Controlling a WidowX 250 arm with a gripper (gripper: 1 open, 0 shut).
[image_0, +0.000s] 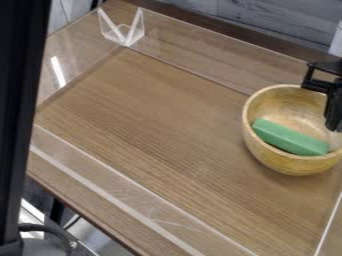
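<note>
A light wooden bowl (267, 157) stands on the right side of the tabletop, with a green oblong block (290, 138) lying inside it. The black gripper (334, 112) is at the right edge of the view, over the bowl's back right rim and partly out of frame. Its fingertips are too small and cut off to tell how they stand.
The wooden table (147, 120) is clear in the middle and left, edged by clear plastic strips. A clear plastic piece (122, 30) is at the back left. A dark post runs down the left edge of the view.
</note>
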